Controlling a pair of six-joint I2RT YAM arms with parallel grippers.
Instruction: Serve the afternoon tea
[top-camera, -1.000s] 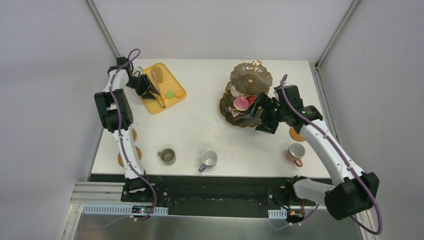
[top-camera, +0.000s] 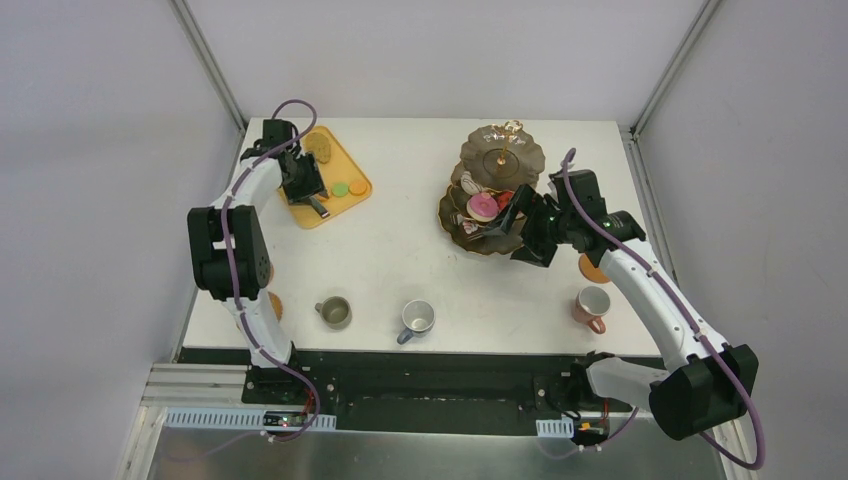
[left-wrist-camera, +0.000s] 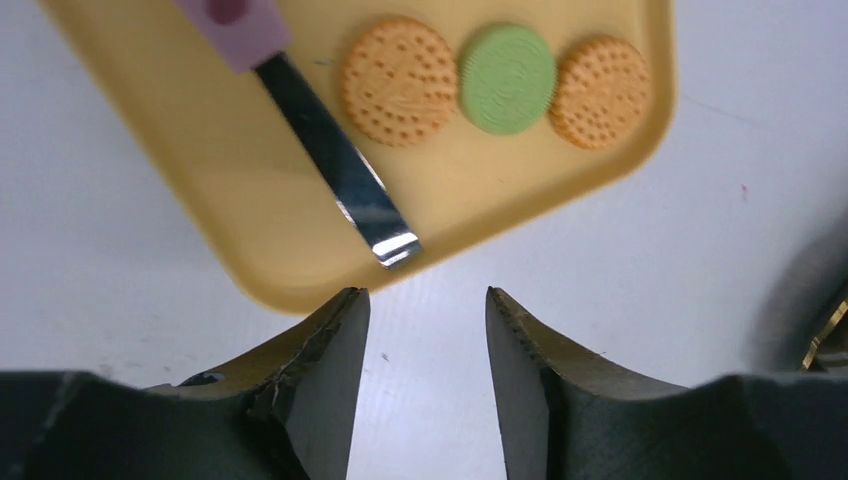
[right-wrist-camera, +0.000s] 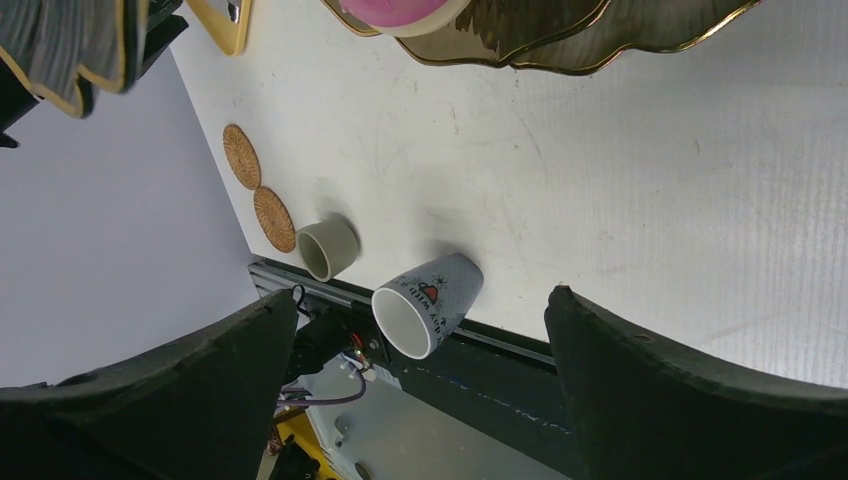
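Observation:
In the left wrist view a knife with a pink handle (left-wrist-camera: 245, 30) and dark blade (left-wrist-camera: 325, 150) lies in the yellow tray (left-wrist-camera: 185, 190). Two round tan biscuits (left-wrist-camera: 400, 82) (left-wrist-camera: 600, 92) and a green round (left-wrist-camera: 508, 78) lie beside it. My left gripper is open and empty, its fingertips near the tray's corner edge. In the top view my right gripper (top-camera: 513, 238) stands open by the tiered stand (top-camera: 503, 152). A pink-topped treat (top-camera: 482, 207) and several other pieces sit on the stand's lower tier, partly hidden by my fingers.
A green-grey cup (top-camera: 335, 312), a grey mug (top-camera: 418, 317) and a pink mug (top-camera: 592, 305) line the front edge. Woven coasters (right-wrist-camera: 242, 157) lie at the left; a round brown one (top-camera: 592, 268) is at the right. The table's middle is clear.
My left arm has shifted right and its gripper now covers more of the tray and the knife. The right arm and the stand look the same.

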